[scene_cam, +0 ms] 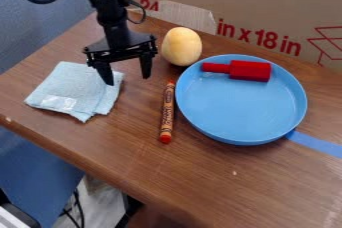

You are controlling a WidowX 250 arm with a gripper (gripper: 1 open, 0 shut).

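Observation:
My black gripper (126,73) hangs over the left part of the wooden table with its two fingers spread open, just above and beside a folded light-blue cloth (70,94). Nothing shows between the fingers. To its right, an orange cylindrical stick (167,114) lies lengthwise on the table. An oval pale-yellow object (182,45) sits behind it. A blue plate (238,110) on the right holds a red object with a handle (249,69) at its back edge.
A cardboard box (274,17) stands along the back. Blue tape (321,145) runs off the plate's right side. The front of the table (201,187) is clear, and the table's left edge drops away beside the cloth.

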